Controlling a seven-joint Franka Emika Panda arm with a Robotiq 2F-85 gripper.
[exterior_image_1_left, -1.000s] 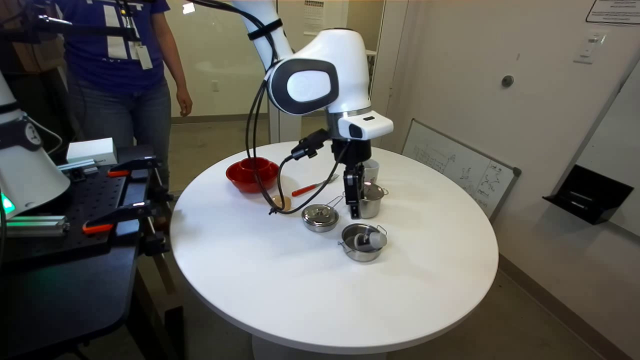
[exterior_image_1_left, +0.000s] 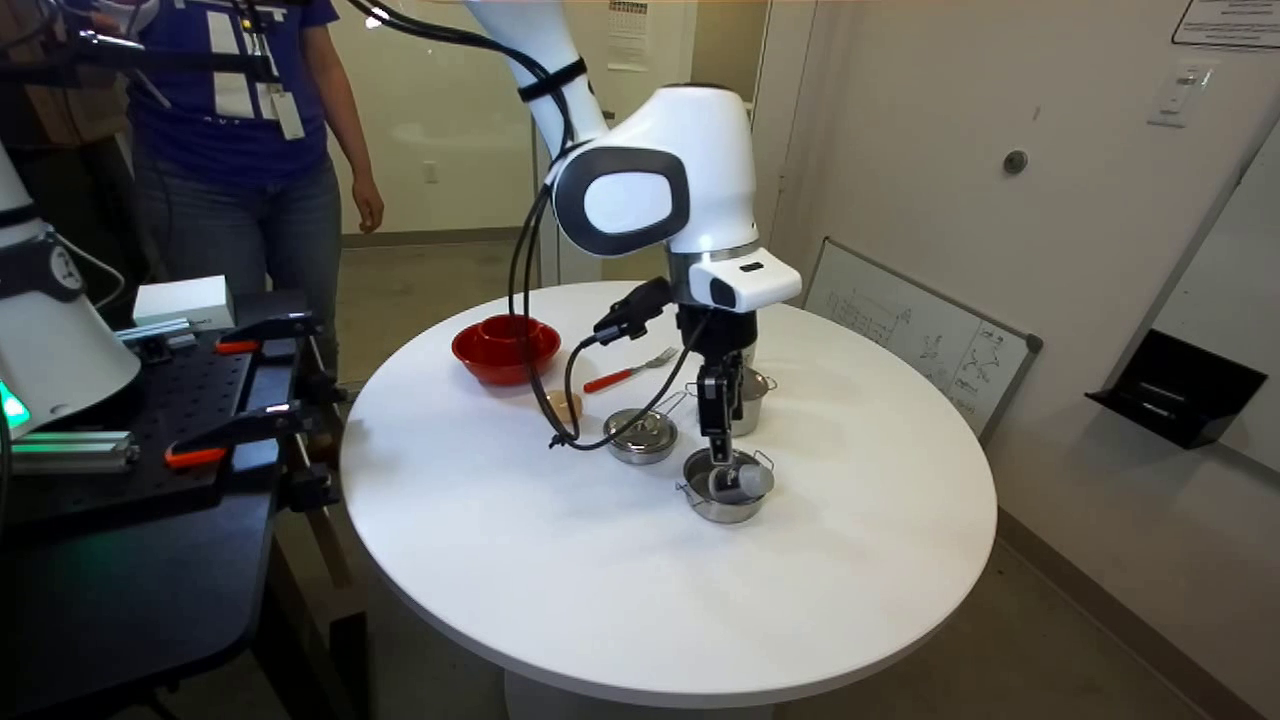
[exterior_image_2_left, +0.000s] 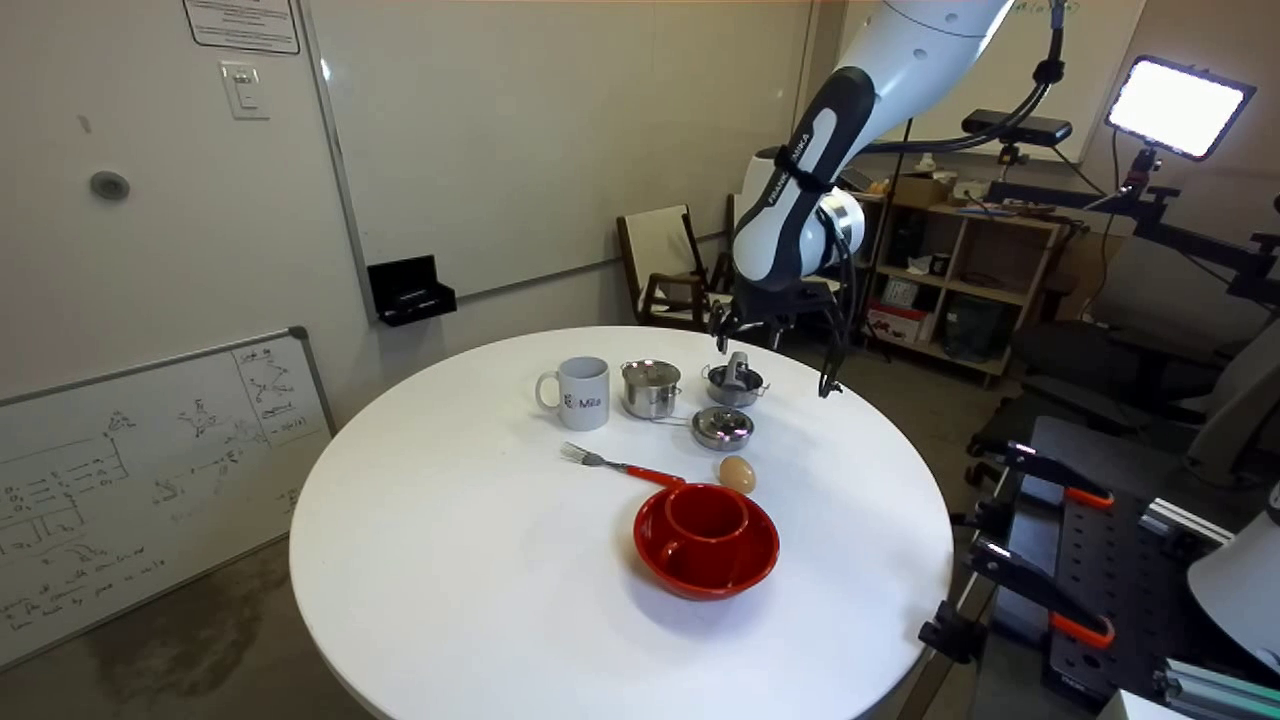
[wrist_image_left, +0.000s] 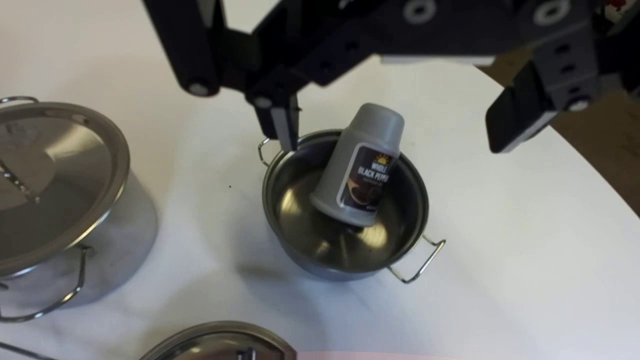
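A grey bottle labelled black pepper (wrist_image_left: 366, 162) leans inside the open steel pot (wrist_image_left: 288, 240), its cap tilted up over the rim. Above them is my gripper, its fingers wide apart and empty; in the wrist view the bottle shows between the two fingers, nearer the left one. In the first exterior view the gripper (exterior_image_1_left: 720, 458) reaches down over the pot (exterior_image_1_left: 723, 506), partly covering the bottle (exterior_image_1_left: 756, 480). From the other side, the bottle (exterior_image_2_left: 737, 367) stands tilted in the pot (exterior_image_2_left: 735, 394) just below the gripper.
A lidded steel pot (exterior_image_2_left: 650, 390) and a grey mug (exterior_image_2_left: 584, 394) stand close by. A small lidded pan (exterior_image_1_left: 642, 437), an egg (exterior_image_2_left: 737, 474), a fork (exterior_image_2_left: 624, 467) and a red bowl (exterior_image_2_left: 654, 558) holding a red cup (exterior_image_2_left: 705, 516) share the table. The table's near side (exterior_image_1_left: 600, 588) is clear.
My gripper has come lower and nearer the camera in the first exterior view, from beside the lidded pot to over the open one. The bottle and pots look unmoved.
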